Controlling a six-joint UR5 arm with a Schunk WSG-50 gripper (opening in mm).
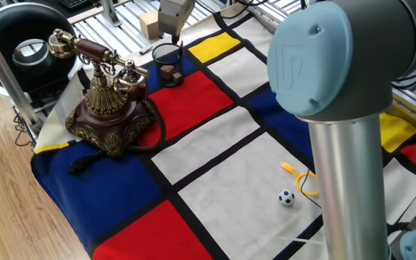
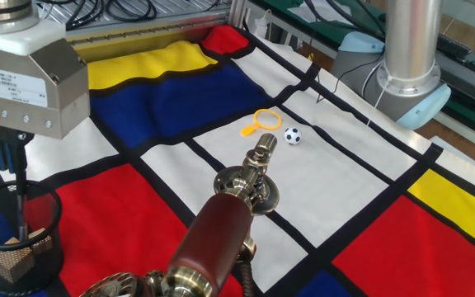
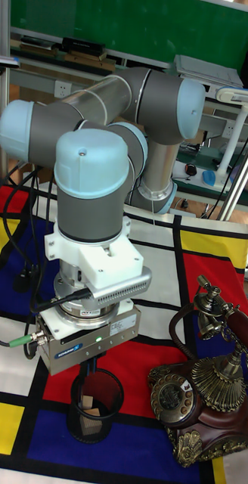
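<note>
A black mesh pen cup holds wooden blocks, and it also shows beside the telephone in exterior view 1. Just above it hangs my gripper, dark fingers pointing down. A thin dark rod runs from the fingertips down into the cup; whether it is gripped or part of a finger is unclear. In exterior view 3 the gripper's body hides most of the fingers over the cup. How far the fingers stand apart cannot be made out.
An antique telephone stands close to the cup. Far off on the cloth's white area lie a small soccer ball and a yellow-orange ring with a handle. A wooden block sits behind the cup. The cloth's middle is clear.
</note>
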